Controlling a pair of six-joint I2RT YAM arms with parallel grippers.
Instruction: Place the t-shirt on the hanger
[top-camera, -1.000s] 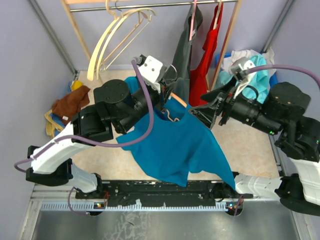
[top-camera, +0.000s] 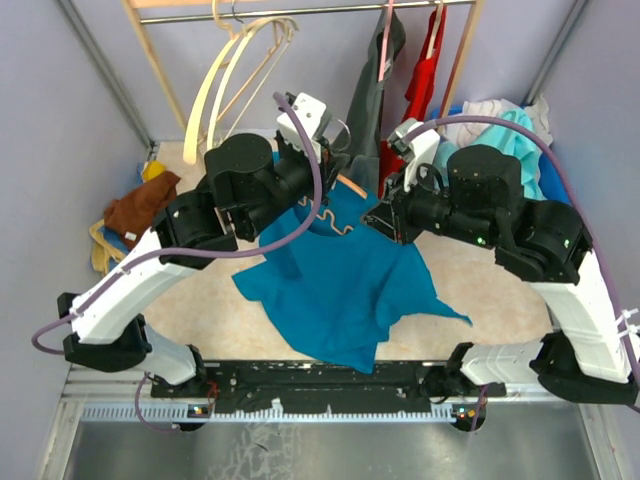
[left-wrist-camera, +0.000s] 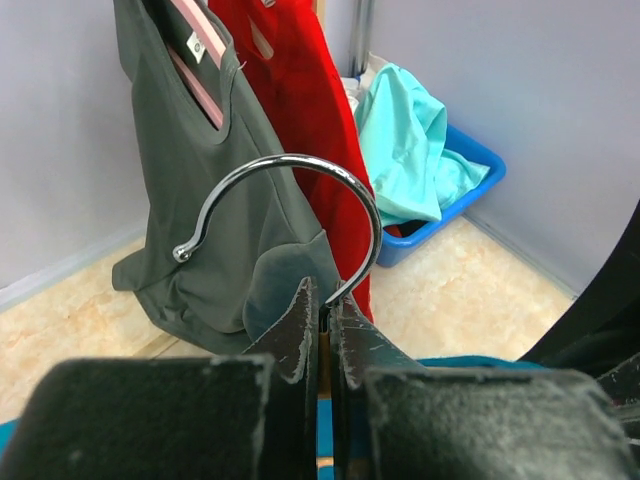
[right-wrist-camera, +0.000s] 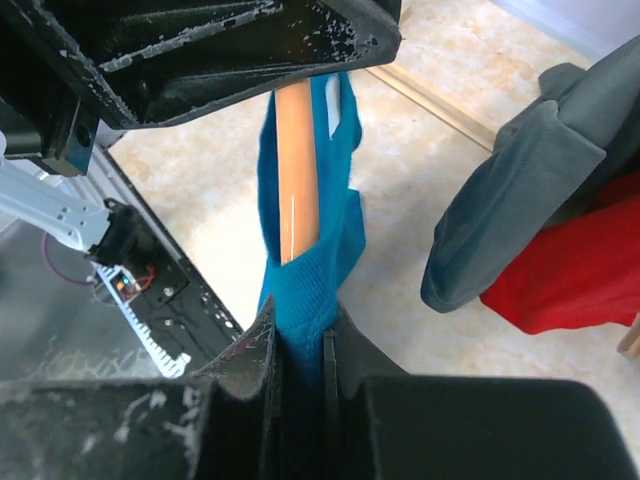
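Note:
The blue t-shirt (top-camera: 335, 285) hangs spread out below both grippers in the top view. My left gripper is shut at the base of the hanger's metal hook (left-wrist-camera: 290, 160), which curves up above its fingertips. In the top view, part of the orange wooden hanger (top-camera: 352, 187) shows between the two grippers. My right gripper is shut on a fold of the t-shirt's edge. Just beyond those fingers, the hanger's arm (right-wrist-camera: 297, 170) runs down behind the blue fabric, its end covered there.
A grey garment (top-camera: 365, 110) and a red one (top-camera: 425, 90) hang from the rail (top-camera: 330, 10) behind. Empty hangers (top-camera: 215, 85) hang at the left. A blue bin (left-wrist-camera: 470, 160) with light cloth stands at the back right.
My right gripper has moved left to the shirt's edge and gone from open to shut on it. The shirt's lower right corner has risen. The left arm has shifted slightly right.

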